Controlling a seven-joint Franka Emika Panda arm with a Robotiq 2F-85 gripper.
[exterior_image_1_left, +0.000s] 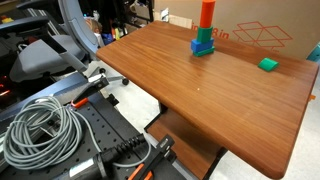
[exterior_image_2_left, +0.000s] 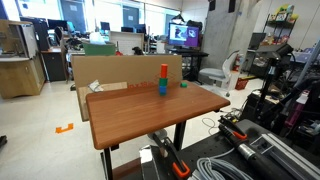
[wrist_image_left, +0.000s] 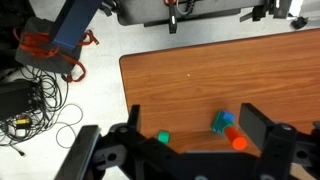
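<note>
A small tower stands on the wooden table (exterior_image_1_left: 170, 66): an orange-red cylinder (exterior_image_1_left: 207, 15) on top, a green block (exterior_image_1_left: 204, 34) under it, then a blue block (exterior_image_1_left: 202, 46) with more green at the base. A separate green block (exterior_image_1_left: 268, 64) lies flat to the tower's right in exterior view 1. From above, the wrist view shows the orange cylinder (wrist_image_left: 236, 139), the tower's blue part (wrist_image_left: 220, 121) and the loose green block (wrist_image_left: 163, 136) between the widely spread fingers. My gripper is open, empty and high above the table.
A cardboard panel (exterior_image_2_left: 110, 72) stands behind the table. Coiled grey cable (exterior_image_1_left: 45, 135) lies on the dark bench along the table's near side. An office chair (exterior_image_1_left: 50, 55) is off to the left. Much of the tabletop is bare.
</note>
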